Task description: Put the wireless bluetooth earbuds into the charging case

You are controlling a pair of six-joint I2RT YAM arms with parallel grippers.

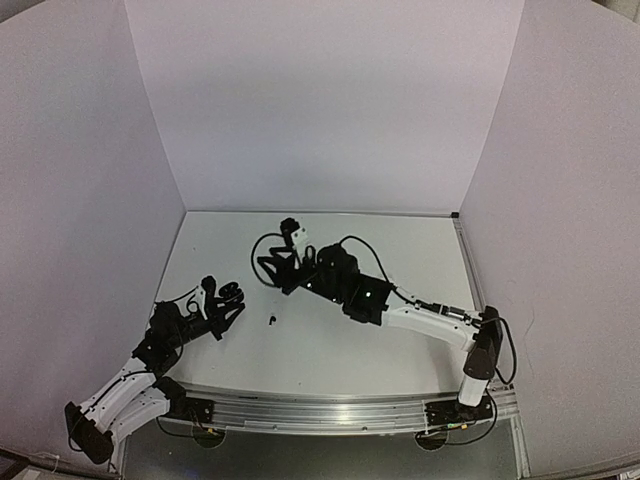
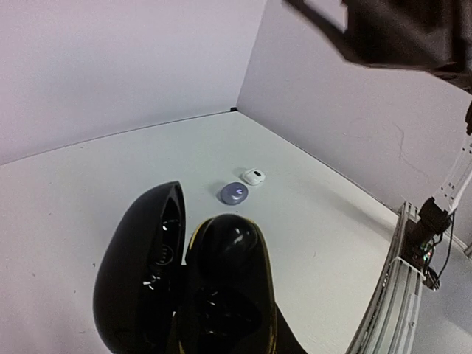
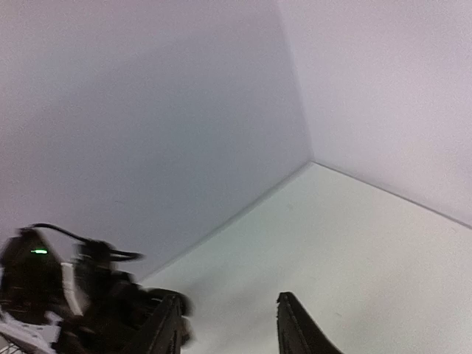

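Observation:
A black charging case [image 2: 140, 276] fills the front of the left wrist view, its two halves parted. My left gripper [image 1: 229, 308] is shut on this case [image 1: 231, 292] at the left of the table. Whether an earbud sits inside is too dark to tell. My right gripper stands open, with nothing between its fingers. From above, this right gripper [image 1: 268, 264] is beyond and to the right of the case, apart from it. A tiny dark object [image 1: 272, 320], perhaps an earbud, shows against the white table right of the case.
A purple round case [image 2: 234, 193] and a white case [image 2: 253, 176] rest side by side on the table, hidden under the right arm [image 1: 400, 310] from above. Bare table [image 1: 330, 360] lies in front; walls enclose the back and sides.

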